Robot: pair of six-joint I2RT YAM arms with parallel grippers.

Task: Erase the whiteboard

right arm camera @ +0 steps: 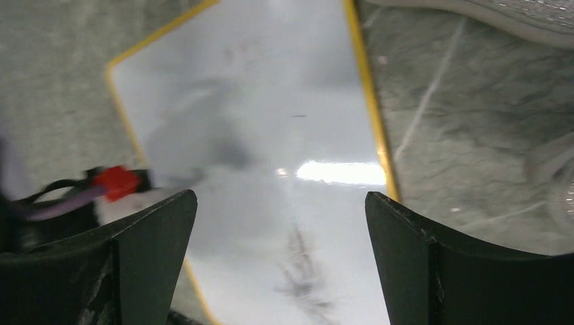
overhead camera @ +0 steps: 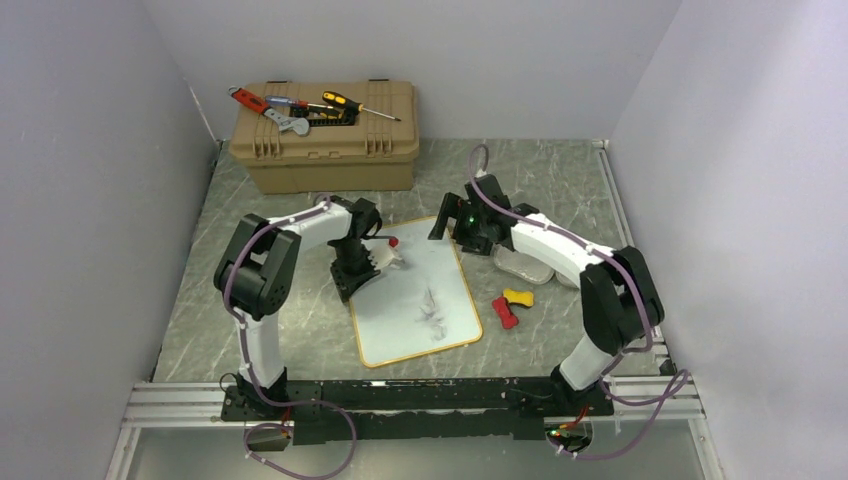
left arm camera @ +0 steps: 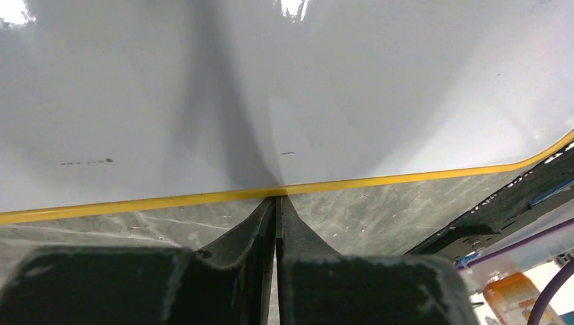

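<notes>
The whiteboard [overhead camera: 400, 310], white with a yellow rim, lies on the grey table, slightly turned. A few short dark marks [left arm camera: 88, 162] show near its edge in the left wrist view. My left gripper is shut on the board's yellow left edge, its fingertips meeting at the rim. Over the board's right edge, my right gripper [overhead camera: 440, 220] is open; in the right wrist view its fingers [right arm camera: 406, 257] stand wide apart with nothing between. To the right of the board lie a red eraser [overhead camera: 504, 312] and a yellow eraser [overhead camera: 518, 297].
A tan toolbox [overhead camera: 325, 140] with tools on top stands at the back left. A clear container [overhead camera: 523, 264] sits beneath the right arm. Bare table [overhead camera: 550, 165] shows at the back right.
</notes>
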